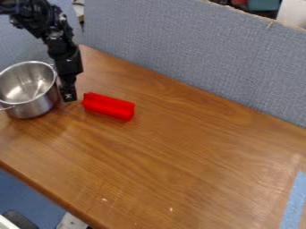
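Observation:
A steel pot (27, 89) with loop handles stands at the left edge of the wooden table. Just right of it is my black gripper (68, 95), low beside the pot's rim, with the arm reaching in from the top left; it is open. A red block (109, 106) lies on the table to the right of the gripper, apart from it.
The table (191, 152) is otherwise bare across its middle and right. A grey padded wall (203, 54) runs along the back. A light blue strip (293, 199) lies at the lower right.

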